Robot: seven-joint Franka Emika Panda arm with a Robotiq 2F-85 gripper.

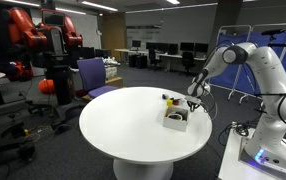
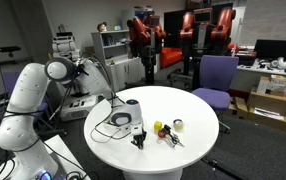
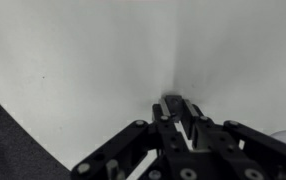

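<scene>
My gripper is shut on a small dark object (image 3: pixel 172 101), which shows between the fingertips in the wrist view. What the object is I cannot tell, as it is small and mostly covered by the fingers. Bare white tabletop (image 3: pixel 83 70) lies under and around the fingertips. In exterior view 1 the gripper (image 1: pixel 194 104) is low over the table, just right of and behind an open box (image 1: pixel 175 124). Exterior view 2 has the gripper (image 2: pixel 140 139) close to the tabletop, near the colourful small items.
A yellow item (image 2: pixel 158 126) and several small things lie clustered on the round white table (image 1: pixel 113 115). A small round container (image 2: pixel 178 125) stands beside them. The table's left half in exterior view 1 is clear. A purple chair (image 1: pixel 93 75) stands beyond the edge.
</scene>
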